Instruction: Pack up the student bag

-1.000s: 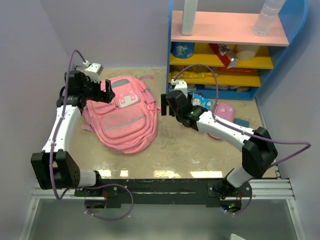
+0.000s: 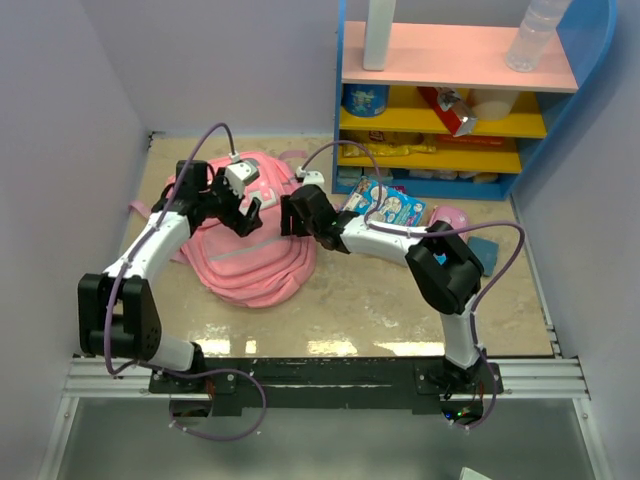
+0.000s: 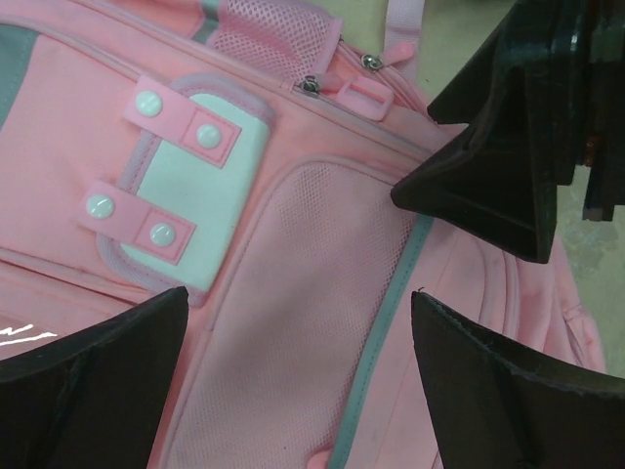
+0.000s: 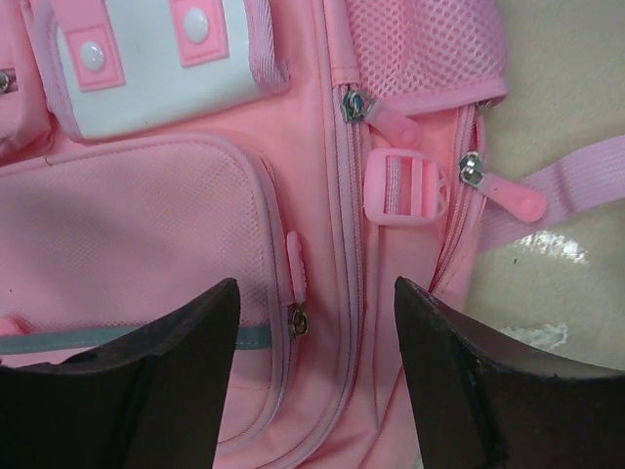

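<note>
The pink backpack (image 2: 245, 265) lies flat on the table at the left, its zips (image 4: 357, 103) and buckle (image 4: 408, 188) at the upper right side. Above the bag's middle, my left gripper (image 2: 249, 218) is open; its fingers (image 3: 488, 381) are wide apart with nothing between them. My right gripper (image 2: 289, 216) hangs over the bag's right edge, near the pink zip pull (image 4: 295, 264) of the front pocket. Its fingers (image 4: 200, 342) stand part way apart, empty. In the left wrist view, the tips of the right gripper show at the upper right, close by.
Right of the bag lie a blue patterned book (image 2: 395, 205), a pink case (image 2: 450, 216) and a dark teal item (image 2: 484, 252). A blue shelf (image 2: 455, 60) with several goods stands behind them. The front middle of the table is clear.
My left gripper has moved right and down over the bag. My right gripper has moved left onto the bag's right edge and its fingers are closer together. The two grippers are nearer each other.
</note>
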